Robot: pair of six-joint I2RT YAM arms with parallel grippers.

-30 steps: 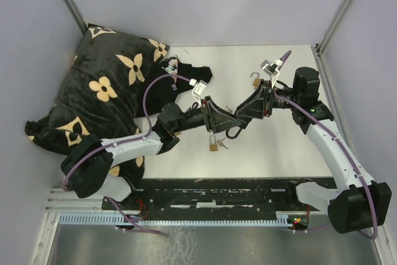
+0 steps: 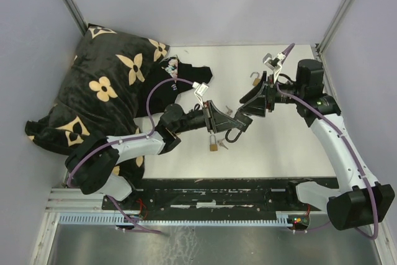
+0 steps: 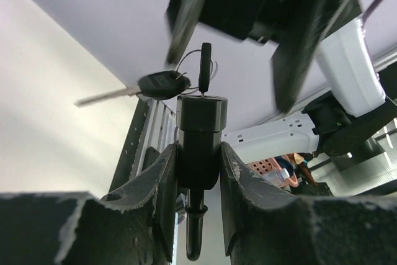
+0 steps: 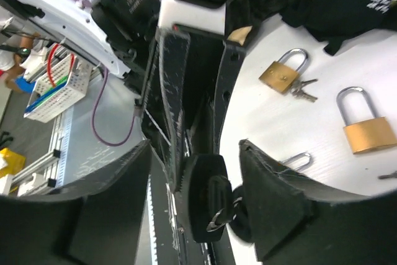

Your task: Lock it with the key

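Note:
My left gripper is shut on the body of a black padlock (image 3: 201, 114). A black-headed key (image 3: 205, 69) stands upright in the lock's end. From its ring hangs a second key (image 3: 162, 85), blade pointing left. In the top view the lock's dark shackle (image 2: 233, 136) loops below the left gripper (image 2: 231, 120); whether it is fastened cannot be told. My right gripper is open around the key side of the black padlock (image 4: 203, 193), its fingers (image 4: 102, 197) apart from the key.
On the white table lie a brass padlock (image 4: 279, 77) with keys (image 4: 304, 89) and a larger brass padlock (image 4: 370, 136). Another shackle (image 4: 298, 161) shows partly. A patterned black cushion (image 2: 105, 85) fills the left side. The table's front right is clear.
My right gripper has opened wider and tilted, its wrist shifted slightly back, away from the table's front. The left gripper still holds the padlock in nearly the same place.

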